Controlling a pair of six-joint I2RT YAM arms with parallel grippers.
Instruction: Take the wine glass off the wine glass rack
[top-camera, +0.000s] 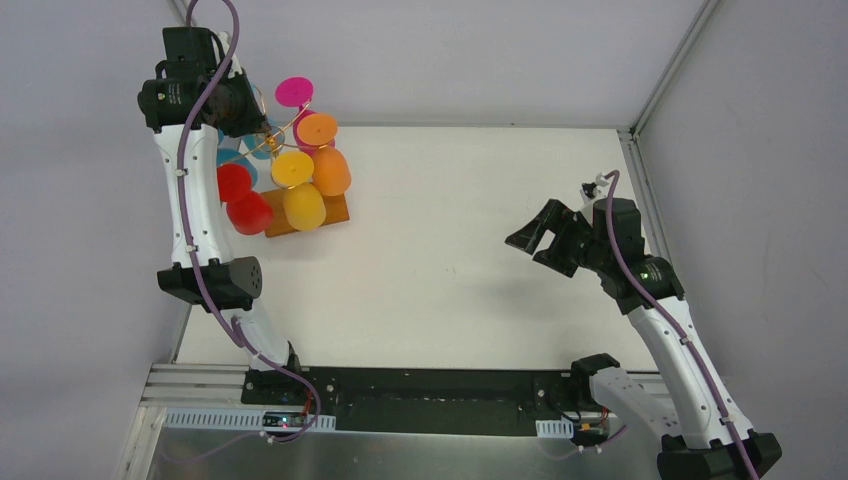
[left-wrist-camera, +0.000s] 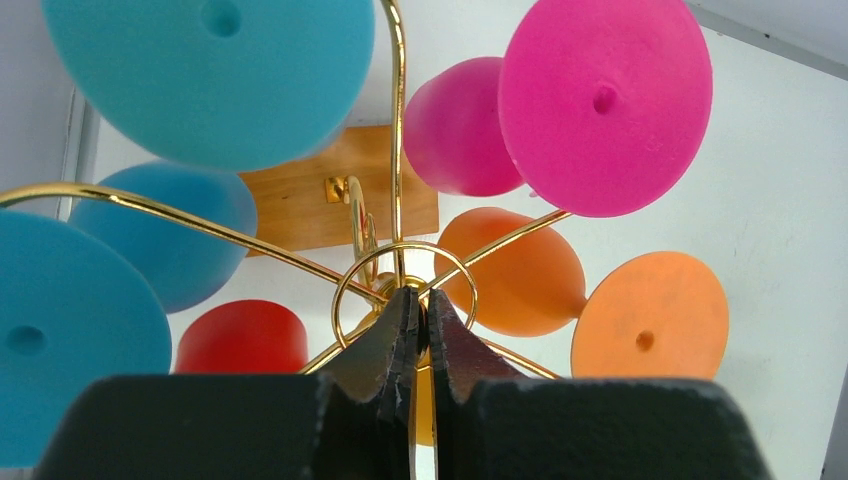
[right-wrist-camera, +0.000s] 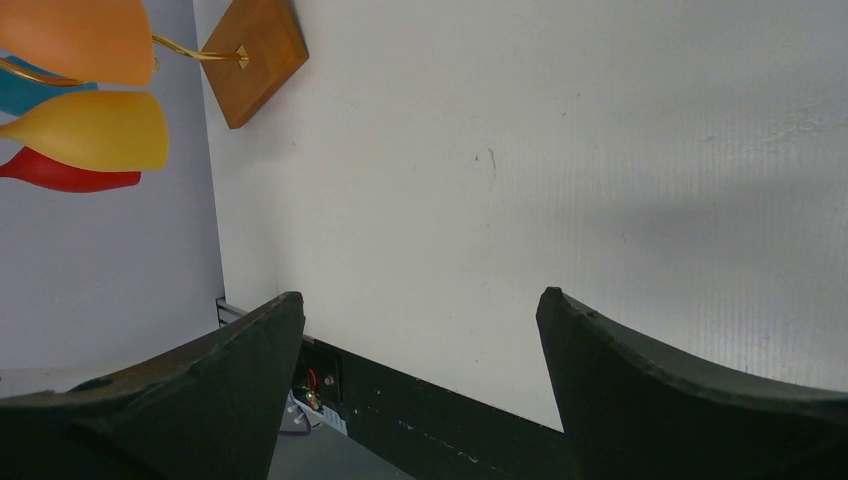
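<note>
At the back left is the gold wine glass rack (left-wrist-camera: 398, 110) with its wooden base (top-camera: 340, 209), holding several coloured glasses upside down. They include a yellow glass (top-camera: 304, 208), an orange glass (top-camera: 331, 173), a red glass (top-camera: 249, 213), a pink glass (left-wrist-camera: 606, 108) and blue glasses (left-wrist-camera: 210, 70). My left gripper is shut on the rack's top, by the gold ring where the arms meet; its fingertips hide the exact spot. Over the right side of the table, away from the rack, my right gripper (top-camera: 524, 252) stands open and empty.
The white table (top-camera: 430, 220) is bare in the middle and right. Grey walls (top-camera: 460, 60) close it in at the back and sides. The rack is held up above the table near the left and back edges.
</note>
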